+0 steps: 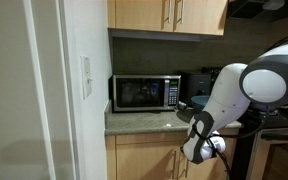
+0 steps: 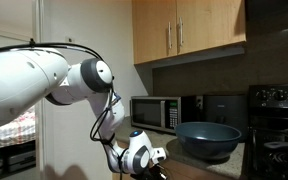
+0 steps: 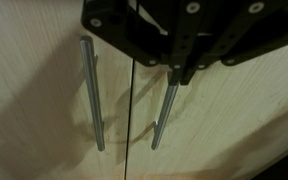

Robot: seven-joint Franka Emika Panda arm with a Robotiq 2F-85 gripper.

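Two lower cabinet doors of pale wood, the left point(image 3: 34, 80) and the right point(image 3: 224, 120), stand side by side with a thin dark seam between them. Each bears a grey bar handle: the left handle point(image 3: 93, 95) is free, while the right handle point(image 3: 165, 118) runs up to my fingertips. My gripper is shut on the upper part of the right handle; the finger bodies partly hide the contact. Exterior view 1 has the white hand point(image 1: 206, 146) low in front of the cabinet, just under the counter edge.
Above the doors runs the countertop point(image 1: 144, 122), with a microwave point(image 1: 146, 93) on it. A large dark blue bowl point(image 2: 206, 140) sits near the counter's front, close to my hand. The stove point(image 2: 276, 120) stands to the right.
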